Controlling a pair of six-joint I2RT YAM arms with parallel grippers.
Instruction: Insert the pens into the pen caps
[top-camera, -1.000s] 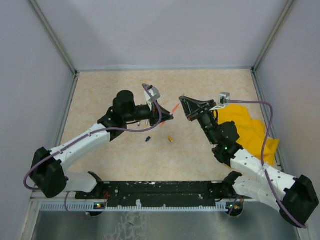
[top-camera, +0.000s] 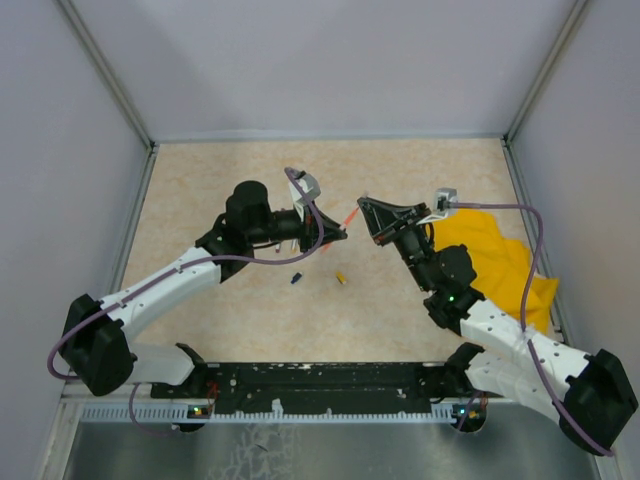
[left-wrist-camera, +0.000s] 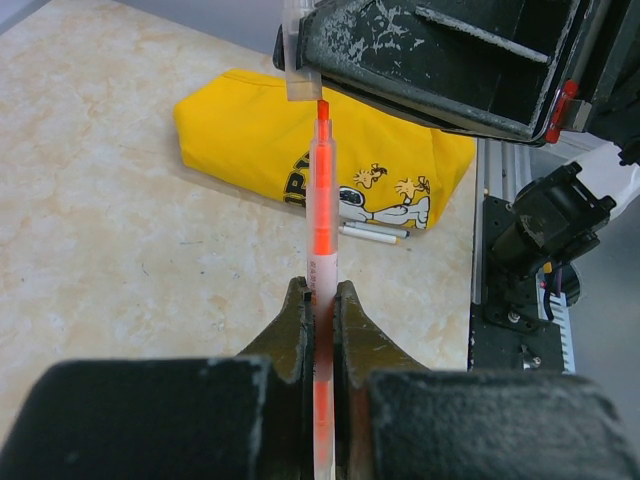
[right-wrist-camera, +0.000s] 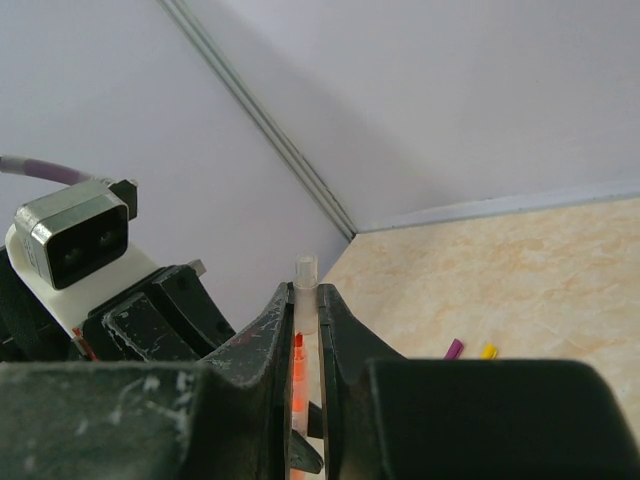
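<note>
An orange-red pen (left-wrist-camera: 322, 215) with a clear barrel stands tip-up, my left gripper shut around its middle. My right gripper is shut on a clear cap (right-wrist-camera: 306, 270), which pokes above its fingertips. In the left wrist view that cap (left-wrist-camera: 298, 55) hangs just over the pen's tip, its lower end close to the tip and slightly to the left. Whether they touch I cannot tell. From above, the pen (top-camera: 350, 216) slants toward the right gripper (top-camera: 365, 203). Below the cap, the right wrist view shows part of the pen (right-wrist-camera: 299, 385).
On the table lie a dark blue piece (top-camera: 296, 278) and a yellow piece (top-camera: 341, 278); a purple piece (right-wrist-camera: 454, 349) shows in the right wrist view. A yellow pouch (left-wrist-camera: 240, 125) lies at the right, with white pens (left-wrist-camera: 370, 234) beside it. The table's back is clear.
My right gripper has shifted very slightly left, bringing the cap a little closer to the pen. The left arm looks still, and both grips are unchanged.
</note>
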